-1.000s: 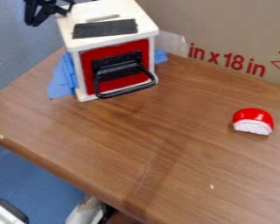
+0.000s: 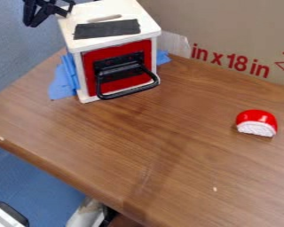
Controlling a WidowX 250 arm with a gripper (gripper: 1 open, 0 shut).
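Observation:
My gripper (image 2: 42, 12) is at the top left edge of the view, beside the top of a white and red toy oven (image 2: 78, 58); only part of it shows, and whether it is open or shut is hard to tell. The oven has a black panel (image 2: 106, 28) on top and a black-handled door on its front. A red piece with a white face (image 2: 256, 119) lies on the right of the wooden table (image 2: 145, 160).
Blue tape is stuck around the base of the oven. A cardboard box (image 2: 233, 31) with red print stands behind. The middle and front of the table are clear.
My gripper has shifted slightly at the top left. The oven and the red piece have not moved.

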